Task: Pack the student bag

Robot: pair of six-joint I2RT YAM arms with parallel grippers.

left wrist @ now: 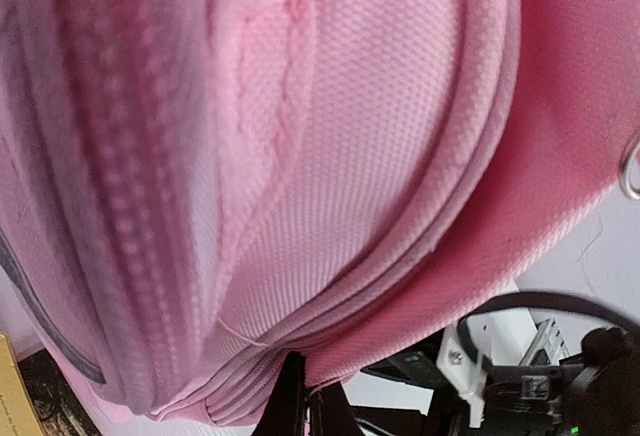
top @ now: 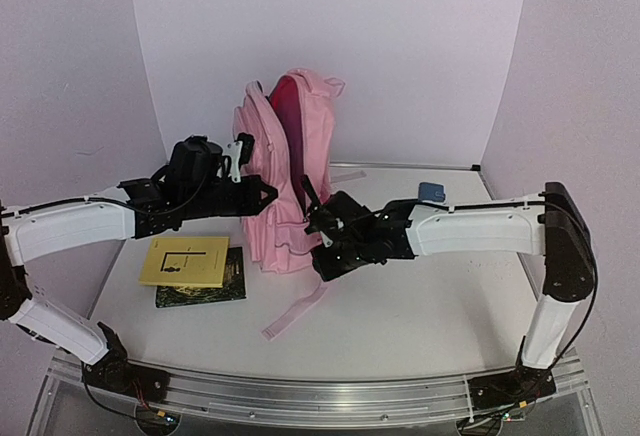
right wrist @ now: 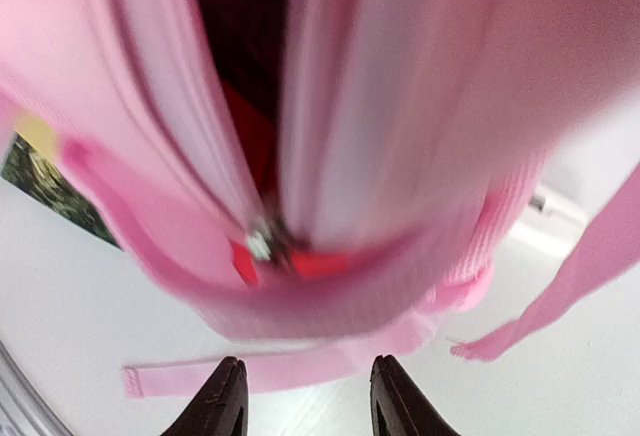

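The pink bag (top: 315, 121) stands upright against the back wall, its main opening parted and facing me. My left gripper (top: 270, 196) is at the bag's left front panel; in the left wrist view its fingers (left wrist: 292, 406) are closed together on the edge of the pink fabric. Low in front of the bag, my right gripper (top: 316, 246) stands open, its two fingers (right wrist: 226, 401) apart with nothing between them. Something red (right wrist: 250, 136) shows inside the opening. A yellow book (top: 195, 259) lies on a dark patterned book (top: 225, 284), left of the bag.
A small blue item (top: 431, 192) lies at the back right of the white table (top: 420, 316). One pink strap (top: 297, 311) trails forward from the bag. Open table space lies in front and to the right, beneath the right arm.
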